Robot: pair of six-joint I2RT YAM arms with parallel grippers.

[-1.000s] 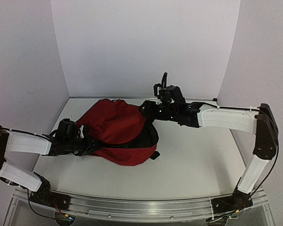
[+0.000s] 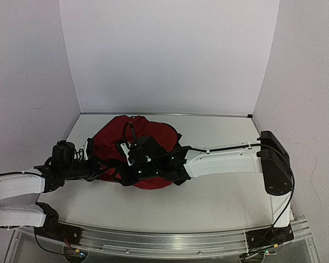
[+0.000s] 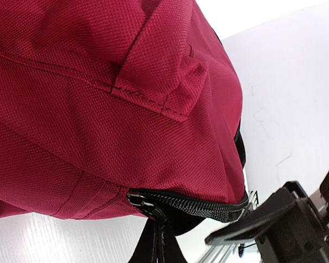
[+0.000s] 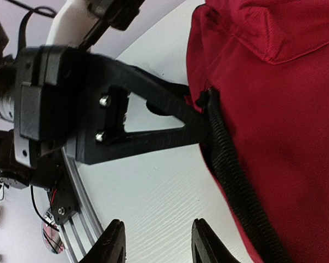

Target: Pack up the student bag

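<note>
The red bag [image 2: 107, 134] lies on the left-middle of the table, partly covered by my right arm. A black zipper edge [image 3: 197, 204] runs along its side, with a metal zipper end [image 3: 145, 203]. At the corner of that edge my left gripper is shut, pinching the black zipper edge; the right wrist view shows the same fingers [image 4: 194, 130] on it. My right gripper is open, with only bare table between its fingers, beside the zipper edge and close to the left gripper. The inside of the bag is hidden.
The white table [image 2: 225, 203] is clear on the right and along the front. Light walls stand at the back and both sides, and a metal rail [image 2: 170, 235] borders the front. The two grippers are very near each other.
My right gripper has swept left and toward the front across the bag, reaching the left gripper. The left arm has shifted slightly left. The dark opening seen about a second ago is now covered by the right arm.
</note>
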